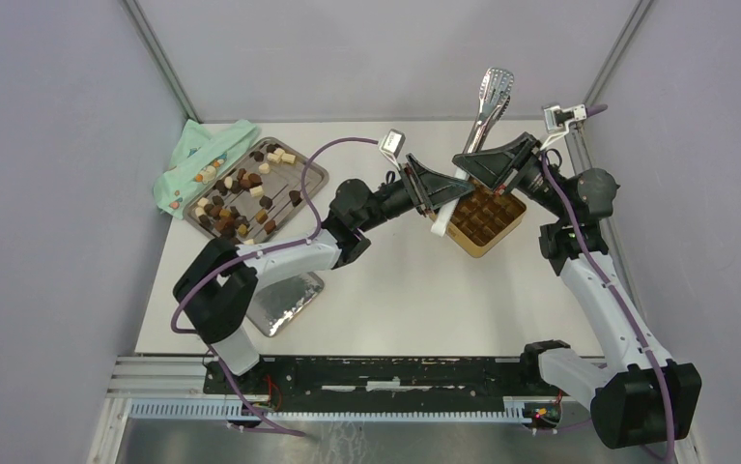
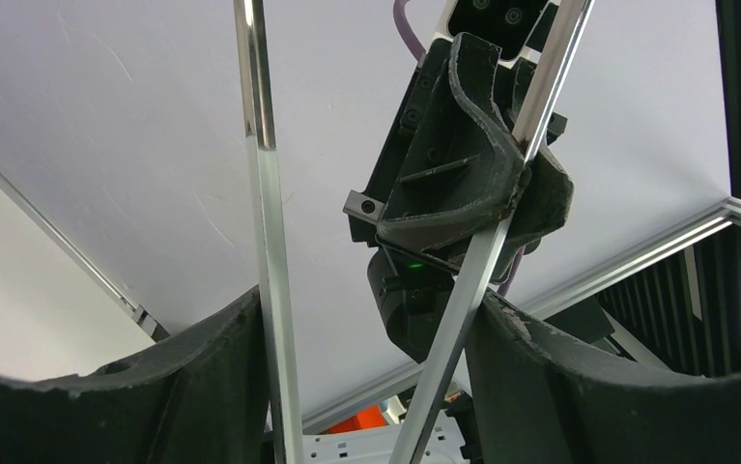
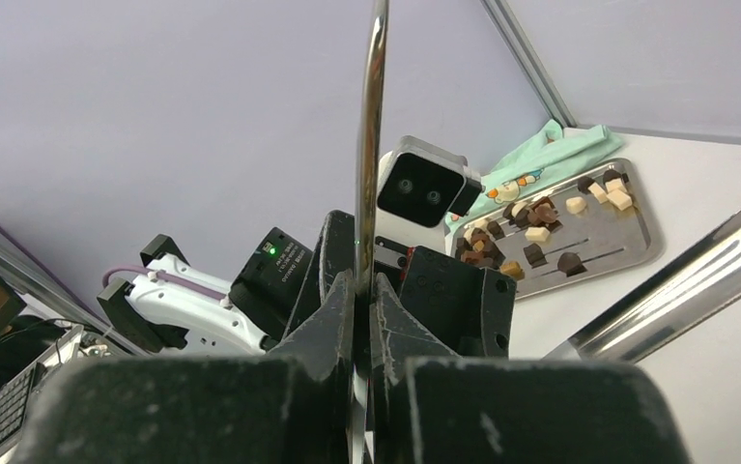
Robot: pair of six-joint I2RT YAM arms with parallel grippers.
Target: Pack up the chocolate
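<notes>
Metal tongs with white handle ends stand at a slant between my grippers above the gridded chocolate box. My right gripper is shut on one metal leg of the tongs, shown upright in the right wrist view. My left gripper is around the lower part, its fingers apart with both legs of the tongs between them; whether they press on the legs is unclear. A steel tray of loose brown and cream chocolates lies at the back left.
A mint cloth lies beside the chocolate tray. An empty steel tray is at the front left, partly under the left arm. The front middle of the white table is clear.
</notes>
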